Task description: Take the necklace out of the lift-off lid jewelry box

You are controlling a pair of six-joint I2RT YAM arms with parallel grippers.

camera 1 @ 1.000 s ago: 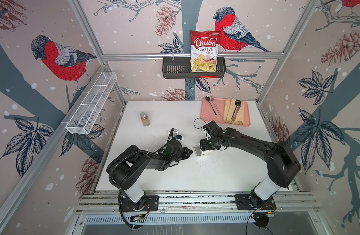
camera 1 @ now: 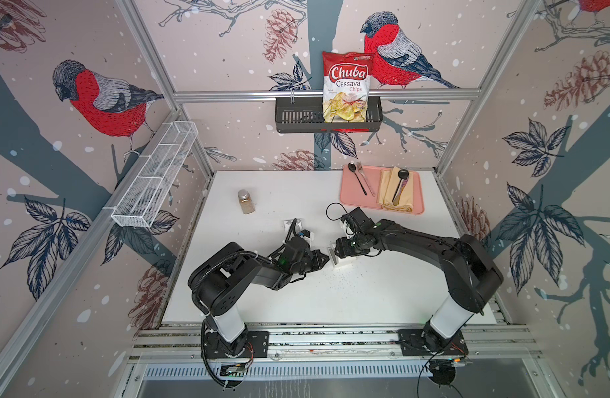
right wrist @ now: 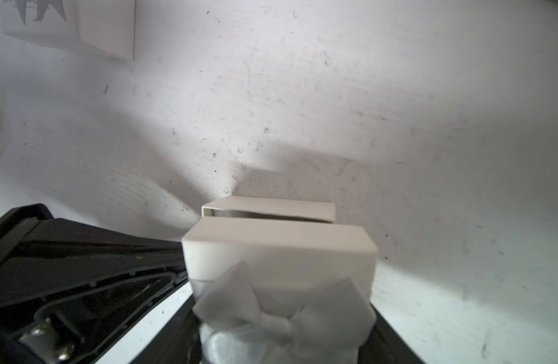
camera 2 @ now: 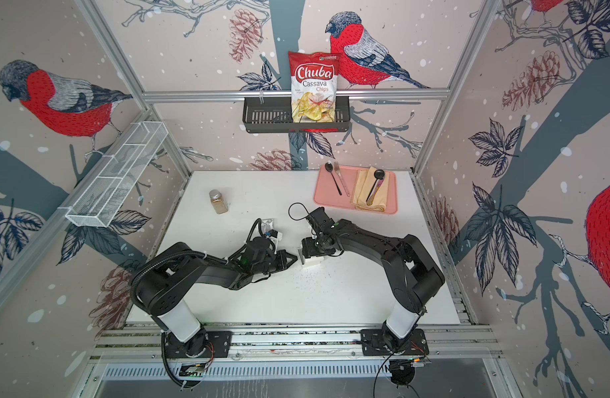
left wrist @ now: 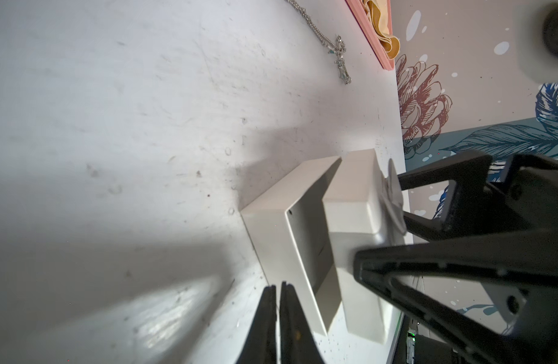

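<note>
A silver necklace point(left wrist: 339, 57) lies on the table beyond the white jewelry box point(left wrist: 270, 236), whose bow-topped lid point(left wrist: 348, 230) point(right wrist: 279, 242) stands tilted over it, partly covering the opening. My left gripper point(camera 1: 325, 258) is shut at the box's left, nothing visible between its fingertips. My right gripper point(camera 1: 339, 246) point(camera 2: 308, 246) is open around the lid at the box's right; its far finger is largely hidden behind the lid in the right wrist view.
A pink tray point(camera 1: 348, 192) with cutlery and cloth is at the back right, a shaker point(camera 1: 245, 202) at back left. Another white box with grey stars point(right wrist: 103, 27) lies nearby. The table's front is clear.
My right gripper has shifted slightly left and toward the front with the lid, narrowing the visible opening of the box. The left arm has shifted slightly right.
</note>
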